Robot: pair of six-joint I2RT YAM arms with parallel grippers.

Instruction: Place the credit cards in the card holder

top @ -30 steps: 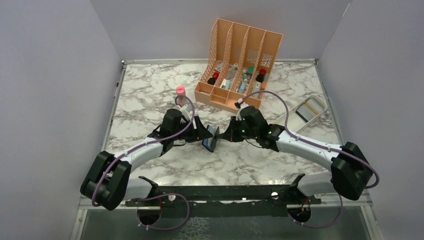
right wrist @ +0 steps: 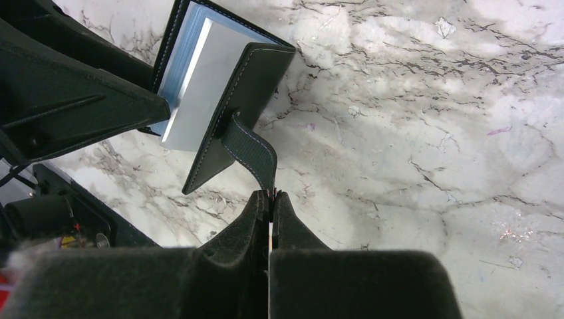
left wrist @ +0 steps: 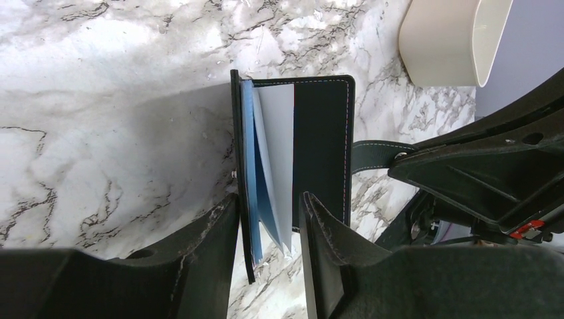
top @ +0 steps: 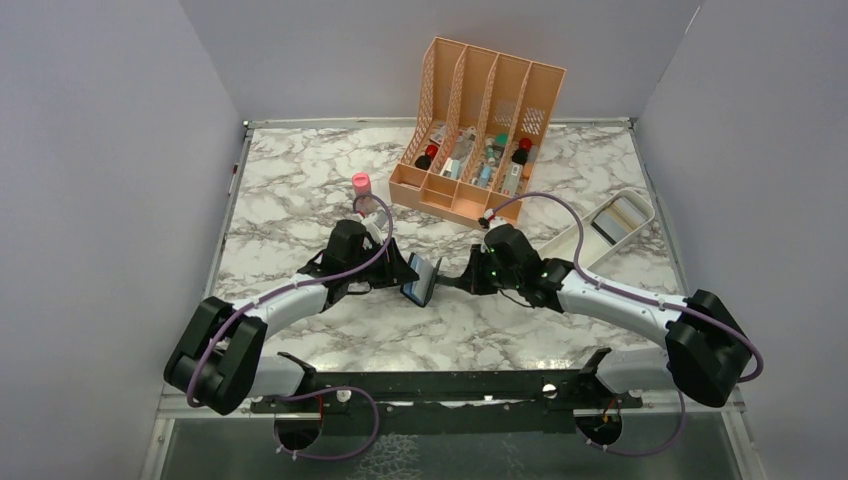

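Note:
The black card holder (top: 421, 282) stands opened on the marble between my grippers, with blue and pale sleeves (left wrist: 277, 139) inside. My left gripper is part open, its fingertips at the holder's near end, one at the outer cover's edge. My right gripper is shut on the holder's strap (right wrist: 250, 147), which is drawn out toward it from the cover. In the top view, a white tray (top: 555, 250) at the right holds a row of cards (top: 618, 219).
A tan divided organizer (top: 440, 203) with assorted small items stands at the back. A pink-lidded bottle (top: 361, 183) is behind my left arm. The front and left of the marble table (top: 360, 340) are largely clear.
Compared with one second ago, my right gripper has shifted slightly right and down in the top view, and the holder looks wider open. My left gripper has moved only slightly.

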